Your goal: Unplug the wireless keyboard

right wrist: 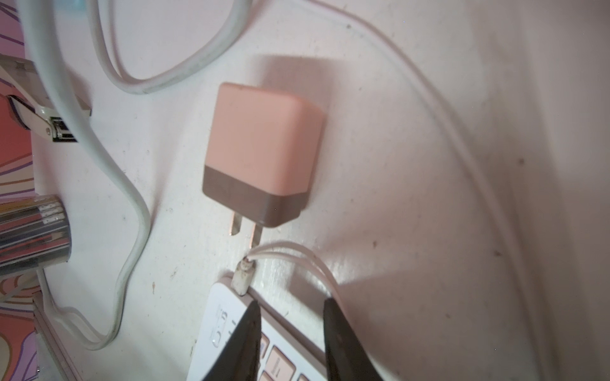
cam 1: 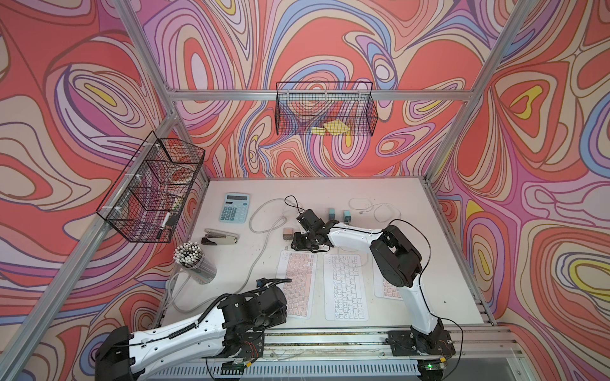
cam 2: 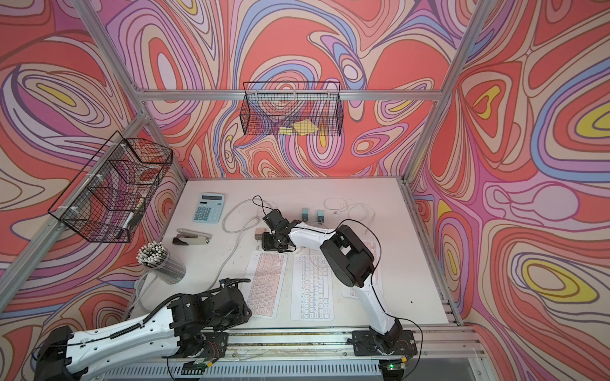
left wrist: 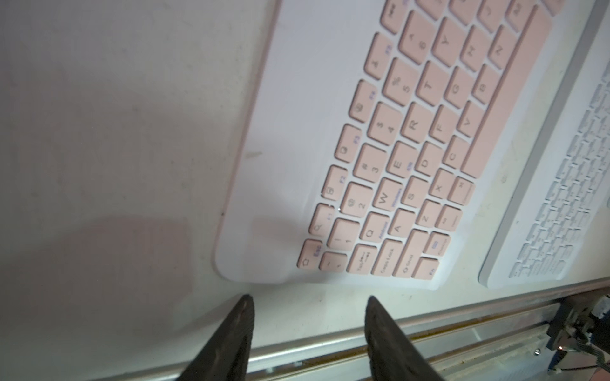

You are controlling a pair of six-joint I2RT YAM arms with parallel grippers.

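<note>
A pink wireless keyboard (cam 1: 297,282) lies flat in the middle-front. At its far corner, in the right wrist view, a white cable's connector (right wrist: 242,277) sits against the edge, beside a pink charger cube (right wrist: 267,146) with metal prongs. My right gripper is open just above that end, its fingertips short of the connector, with nothing clearly held. My left gripper hovers at the keyboard's near end, fingers apart over bare table and nothing between them.
A white keyboard (cam 1: 343,285) lies to the right, another is under the right arm. A pencil holder (cam 1: 200,266), stapler (cam 1: 220,238), calculator (cam 1: 235,207) and looped cables occupy the left and back. The back right side of the table has a coiled white cable.
</note>
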